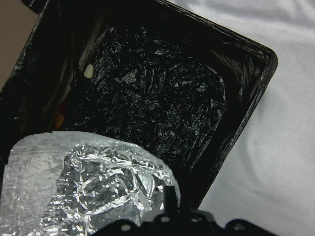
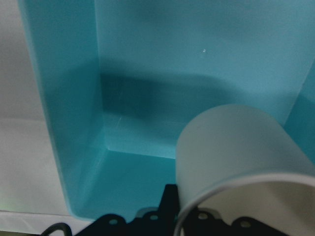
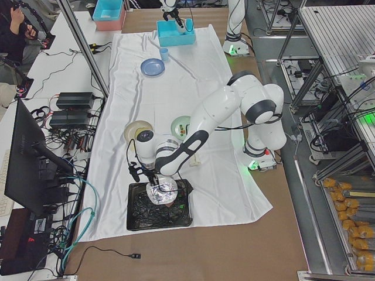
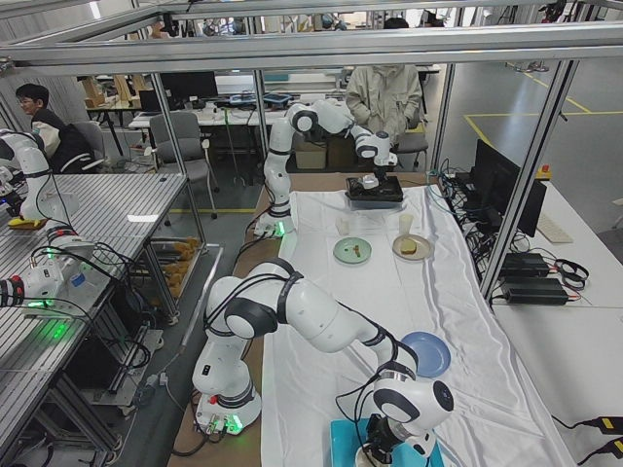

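My left gripper (image 3: 151,180) hangs over a black, plastic-lined tray (image 3: 135,211). At its fingertips is a foil-covered disc (image 1: 103,182), apparently a plate, reaching over the tray; its fingers look closed on the rim. Small scraps lie in the tray. My right gripper is shut on the wall of a white cup (image 2: 236,142), held tilted over a blue bin (image 2: 69,123). In the camera right view that gripper is at the bottom, partly hidden by its arm.
On the white cloth (image 3: 234,199) are a blue plate (image 3: 152,67), a green plate (image 4: 352,249), a beige plate with a yellow item (image 4: 421,248), a blue cup (image 3: 164,54) and pale cups. Monitors and cables line one side.
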